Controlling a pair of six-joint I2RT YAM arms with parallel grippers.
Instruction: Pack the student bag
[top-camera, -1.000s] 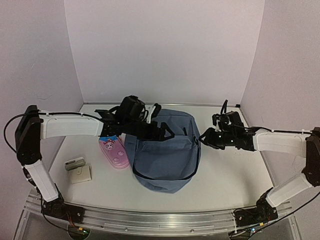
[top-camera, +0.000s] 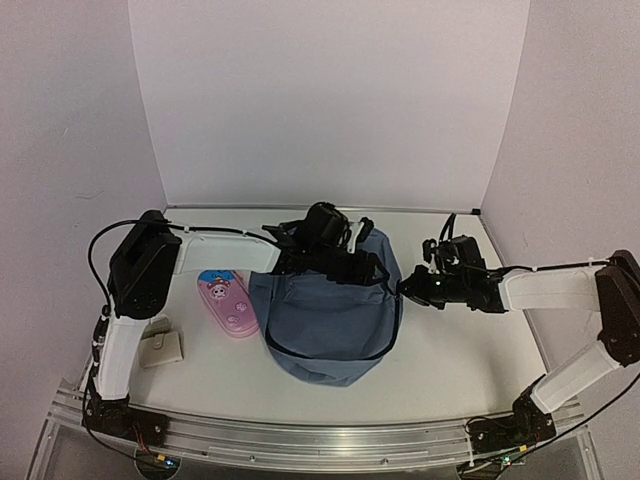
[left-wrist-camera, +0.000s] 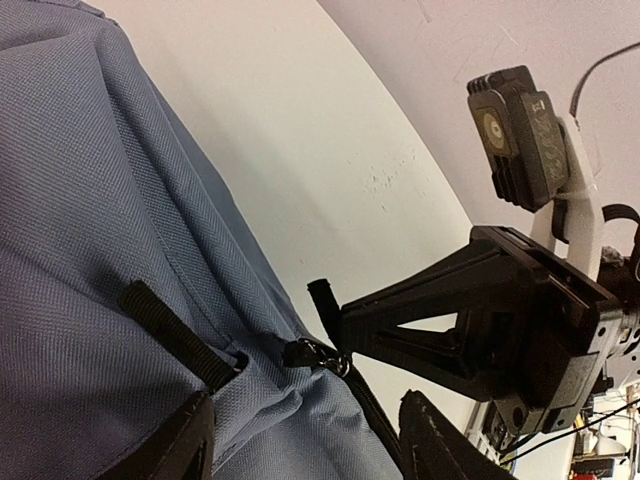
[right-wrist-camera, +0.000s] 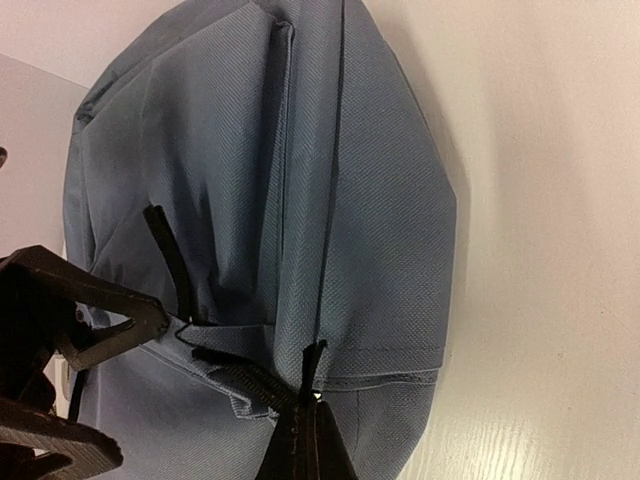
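Note:
A grey-blue bag (top-camera: 330, 345) lies on the table, its black-edged opening facing the front. Above its upper right part my left gripper is open, its fingers (left-wrist-camera: 190, 435) spread over the cloth with nothing held. A black webbing tab (left-wrist-camera: 175, 335) on the bag lies ahead of that gap. At the bag's right edge my right gripper is shut; a thin black zipper pull (right-wrist-camera: 312, 362) sticks up from between its fingertips. The zipper's slider (left-wrist-camera: 315, 355) shows beside these fingertips in the left wrist view.
Left of the bag lies a pink pencil case (top-camera: 230, 305), partly under the left arm. A cream wallet (top-camera: 161, 349) and a small case (top-camera: 156, 326) are farther left, the case partly hidden. Bare table (top-camera: 460, 360) extends to the bag's right. Both grippers are very close together.
My left gripper has moved right across the bag toward its right edge. The right gripper shifted slightly toward the front. The bag has stayed put.

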